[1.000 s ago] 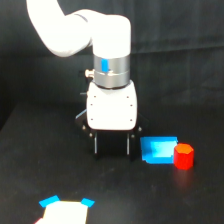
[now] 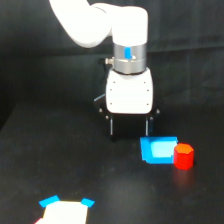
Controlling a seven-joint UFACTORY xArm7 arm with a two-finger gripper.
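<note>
My gripper [image 2: 129, 127] hangs above the dark table near the centre of the view, fingers pointing down and apart. Nothing shows between them. To the right and nearer the camera lies a flat blue square [image 2: 157, 150] with a brighter middle. At its right edge stands a red, six-sided block [image 2: 183, 156], which overlaps the square's edge in this view; whether the two touch, I cannot tell.
A pale square [image 2: 66, 213] with blue corner pieces [image 2: 49, 201] is cut off by the bottom edge at the left. The dark table [image 2: 60, 140] looks otherwise bare at the left and in the centre. Behind hangs a dark backdrop.
My gripper has shifted to the right and higher in the view, its fingers still apart. The red block, the blue square and the pale square have stayed put.
</note>
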